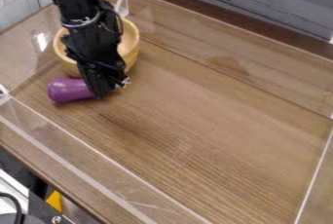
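Observation:
My black gripper (107, 76) hangs at the upper left, its tip low over the right part of a purple object (70, 91), which lies on the wooden table near its left side. The fingertips look close together; whether they touch the purple object is unclear. A yellow bowl (129, 39) stands behind the gripper, partly hidden by the arm.
The wooden table (215, 121) is bare across the middle and right. A raised ledge runs along the back right. Cables and a small yellow item (54, 200) show below the table's near-left edge.

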